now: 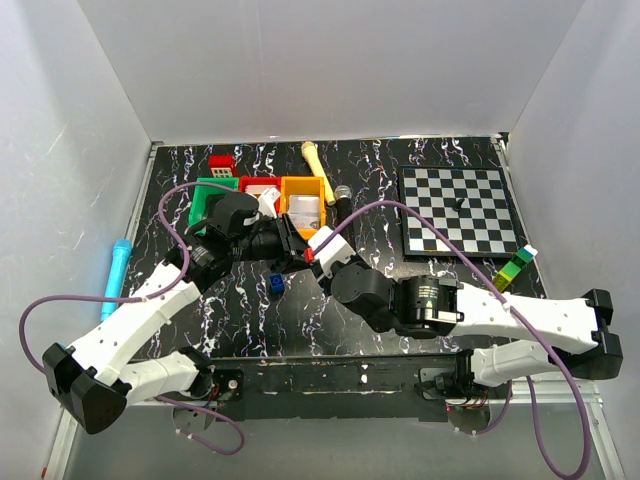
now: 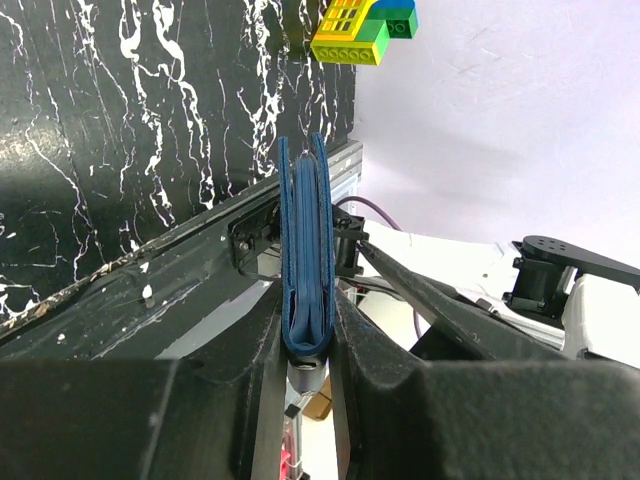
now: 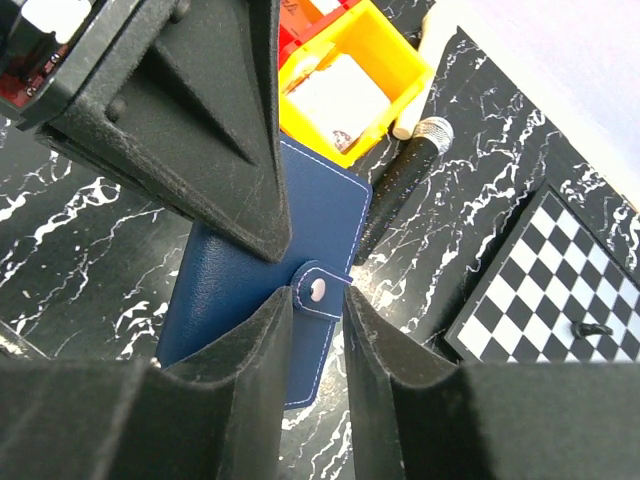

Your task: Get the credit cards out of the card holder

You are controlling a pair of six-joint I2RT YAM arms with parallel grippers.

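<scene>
The dark blue card holder [image 3: 335,205], with white stitching, is held at its edge by my left gripper, which is shut on it. Edge-on in the left wrist view, its two leather sides part slightly at the far end; I make out no card there. A snap tab [image 3: 318,289] with a round metal stud shows on its face in the right wrist view. My right gripper stands part open at that tab, its fingertips apart on either side. In the top view both grippers meet at the middle and largely hide the holder.
Green, red and orange bins [image 1: 304,232] stand behind the grippers, with a microphone [image 1: 344,205] beside them. A chessboard [image 1: 455,247] lies at the right, near green and yellow blocks [image 1: 512,268]. The front middle of the table is clear but for a small blue block.
</scene>
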